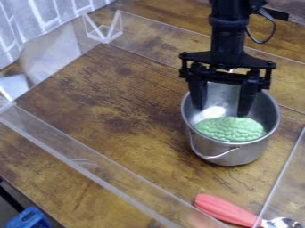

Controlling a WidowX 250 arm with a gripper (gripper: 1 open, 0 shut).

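Observation:
My black gripper [223,96] is low over the steel pot [218,150], its two fingers spread apart and reaching down into the pot's mouth. Inside the pot, at the bottom, lies a pale green bumpy object [234,129], just below the fingers. I see nothing held between them.
A red-handled spoon [226,208] lies at the front right. A blue object [28,217] is at the lower left corner. Clear plastic walls [84,165] border the wooden table [107,98], whose middle left is bare.

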